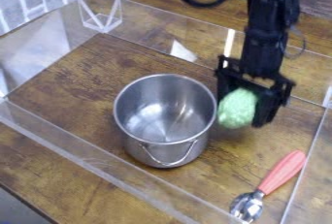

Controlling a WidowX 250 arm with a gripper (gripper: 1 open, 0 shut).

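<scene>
A steel pot [163, 121] with a wire handle stands upright on the wooden board, empty inside. Just right of it my black gripper [251, 99] hangs low over a pale green, bumpy object [238, 109], partly blurred; the gripper's fingers are around or beside it, and whether they touch it is unclear. An ice cream scoop with a pink handle [282, 171] lies at the lower right.
Clear plastic walls [97, 184] border the work area on several sides. The wooden surface [81, 97] left of the pot is bare.
</scene>
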